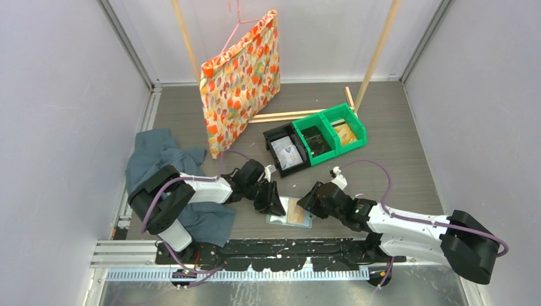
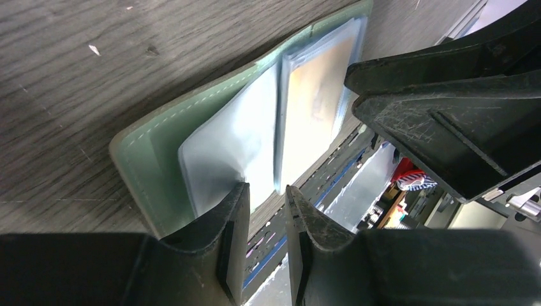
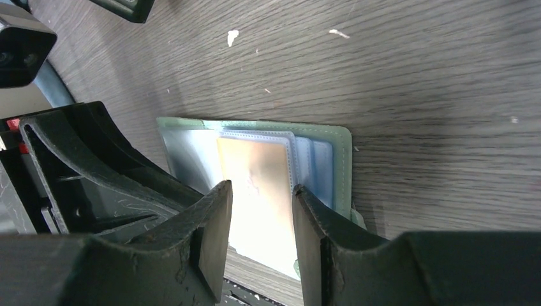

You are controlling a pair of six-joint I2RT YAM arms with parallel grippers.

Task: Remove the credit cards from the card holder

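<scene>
The opened card holder lies flat near the table's front edge, with a pale green border. A white panel fills its left half; a tan card shows in a clear pocket on its right half. My left gripper is partly open over the white panel, close to the fold. Over the tan card, my right gripper is also partly open, one fingertip by the pocket's right edge. Whether either one touches the holder is hard to tell. Neither clearly grips anything.
Behind the holder stand a black bin holding a white item and green bins holding dark and yellowish items. A blue-grey cloth lies at left under my left arm. An orange patterned bag hangs at the back. Table to the right is clear.
</scene>
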